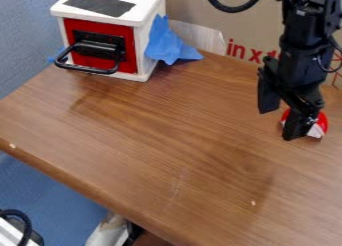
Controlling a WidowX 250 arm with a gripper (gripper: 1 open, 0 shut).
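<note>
The black arm hangs down at the right of the view, its gripper [287, 110] low over the wooden table, at a red and white object [317, 126] that it partly hides. Whether the fingers are open or shut, and whether they touch that object, is unclear.
A white and red toy oven [110, 30] with a black handle stands at the back left, a blue cloth [168, 44] beside it. Cardboard backs the table [140, 150], whose middle and front are clear. The table's edge runs along the lower left.
</note>
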